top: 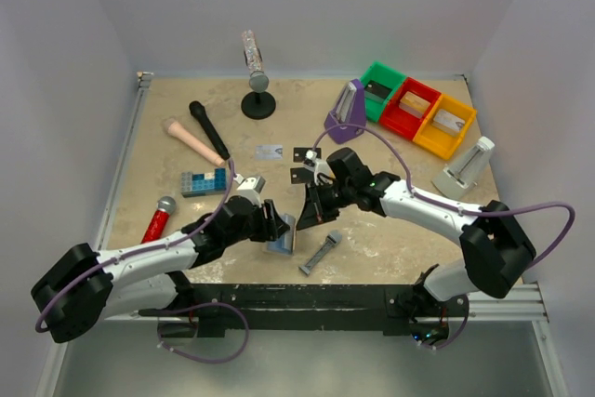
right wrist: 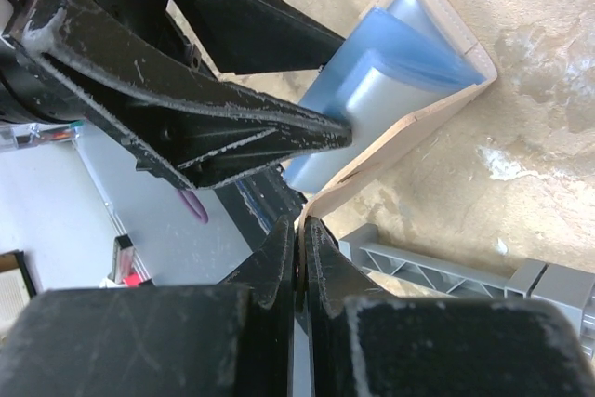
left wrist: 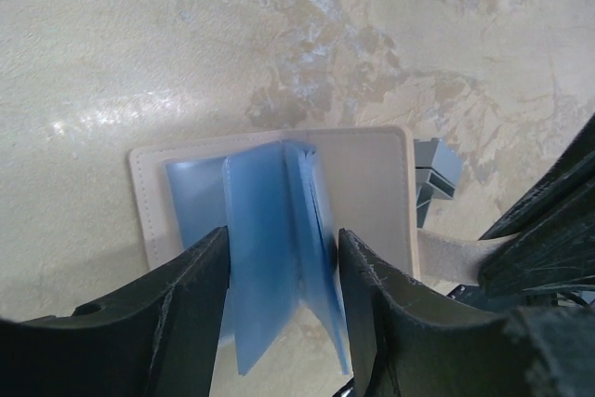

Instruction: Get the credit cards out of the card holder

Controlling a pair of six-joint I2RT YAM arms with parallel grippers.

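The card holder has a pale beige cover with blue clear sleeves inside; it stands partly folded near the table's front edge. My right gripper is shut on the edge of its cover, which is bent up. Around the sleeves is my left gripper, its fingers apart, with the raised blue sleeves between them. Whether a card sits inside those sleeves I cannot tell. Loose on the table lie a light card and two dark cards, behind the grippers.
A grey plastic tool lies just right of the holder. On the left are a blue block and a red microphone. Coloured bins and a purple stand occupy the back right. Free table shows at right centre.
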